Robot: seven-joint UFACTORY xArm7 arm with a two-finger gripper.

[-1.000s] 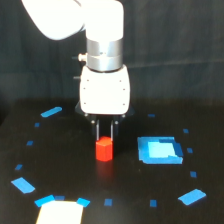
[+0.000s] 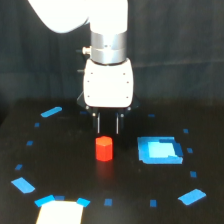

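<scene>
A red block [image 2: 103,149] rests on the black table, near the middle of the camera view. Above it in the picture, and slightly to the right, hangs my gripper [image 2: 107,126], pointing down. Its two thin dark fingers are apart with nothing visible between them. A gap shows between the fingertips and the block's top, though how far apart they are in depth I cannot tell.
To the right lies a blue square tray [image 2: 144,159] with a pale inside and a white and light-blue patch. A white object [image 2: 60,212] stands at the front left edge. Blue tape marks dot the table; bare table surrounds the block.
My gripper has risen in the picture and shifted slightly right, away from the red block. Block and tray look unmoved.
</scene>
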